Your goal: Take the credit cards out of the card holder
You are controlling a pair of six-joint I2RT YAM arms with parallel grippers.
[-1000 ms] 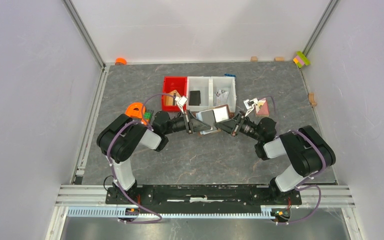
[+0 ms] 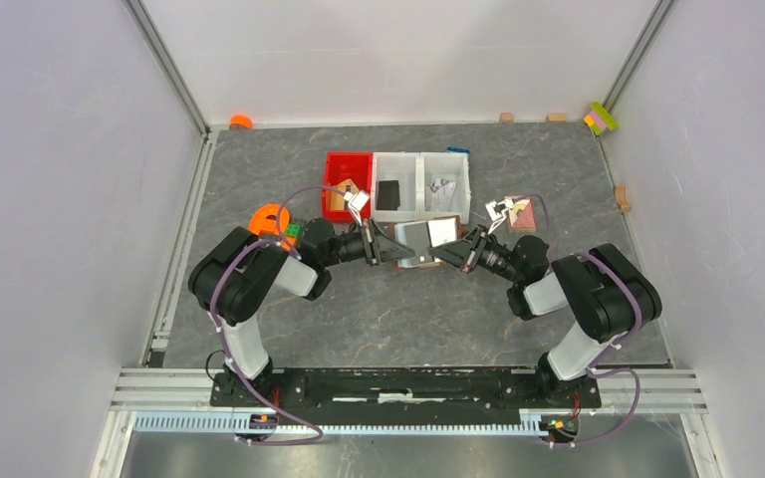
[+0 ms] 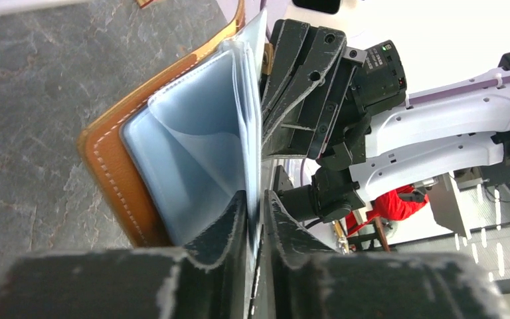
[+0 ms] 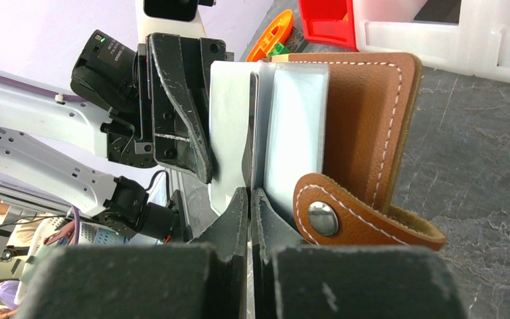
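The brown leather card holder (image 4: 368, 106) stands spread between my two arms, its pale clear sleeves (image 3: 192, 126) fanned out. A snap strap (image 4: 365, 216) hangs on its near side. In the left wrist view my left gripper has its fingertips on both sides of the sleeve edges, close together; whether they press on them is unclear. My right gripper is shut at the edge of the sleeves, with no clear thickness between its fingers. From above, a white panel (image 2: 442, 231) shows near the right gripper. Single cards cannot be made out.
Behind the holder stand a red bin (image 2: 349, 159) and a white divided box (image 2: 420, 169), holding a dark item (image 2: 388, 195) and a clear packet (image 2: 442, 192). A pinkish box (image 2: 521, 215) lies to the right. The front of the table is bare.
My left gripper has shifted slightly left. The holder has turned a little and now sits straighter, slightly lower in the top view. The right arm has barely moved.
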